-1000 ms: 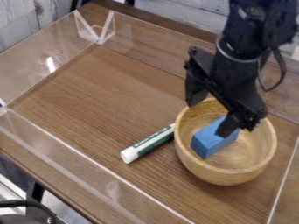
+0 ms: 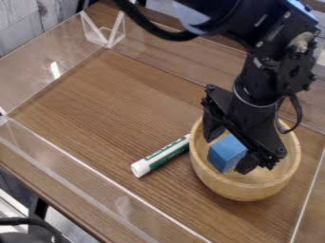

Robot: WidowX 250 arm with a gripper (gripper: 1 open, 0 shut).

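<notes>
My black gripper (image 2: 249, 133) reaches down from the top into a round wooden bowl (image 2: 249, 190) at the right, its fingers over and around a blue block (image 2: 226, 154) lying in the bowl. The block is partly covered by the gripper; whether the fingers touch it I cannot tell. A white-and-green tube (image 2: 160, 157) lies on the wooden table just left of the bowl.
The table's left and middle (image 2: 83, 114) are clear. A white rail runs along the left edge, with a clear plastic piece (image 2: 105, 30) near the top left. Black cables hang at the lower left.
The gripper has moved down into the bowl, onto the blue block, which is now more hidden. The tube has not visibly moved.
</notes>
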